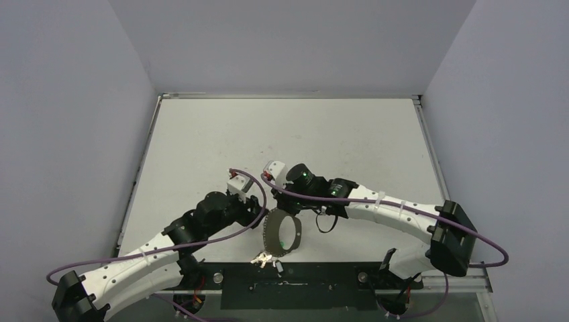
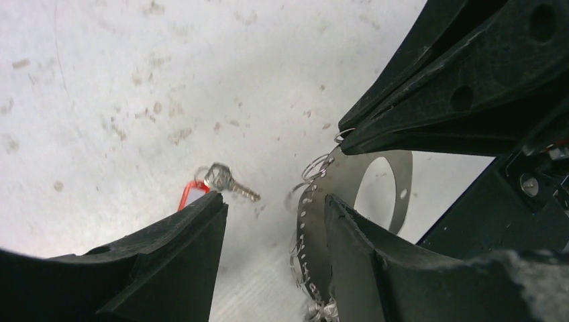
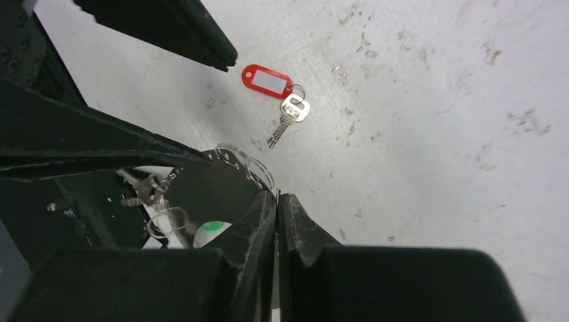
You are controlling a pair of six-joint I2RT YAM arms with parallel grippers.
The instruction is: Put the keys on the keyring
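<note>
The keyring is a large flat grey band [image 1: 282,231] with small wire rings [image 3: 258,171] along its edge. My right gripper is shut on the band's edge and holds it up. From the band's lower end hang several silver keys [image 3: 137,188]. Apart from these, a single key [image 2: 218,176] with a red tag [image 3: 267,81] lies on the table; the arms hide it in the top view. My left gripper is open, its fingers spread above the table beside the band, with nothing between them.
Both grippers are close together near the table's front edge, leaving little room between them. A black panel [image 1: 298,288] runs along the front. Bare white table [image 1: 288,127] stretches behind the arms.
</note>
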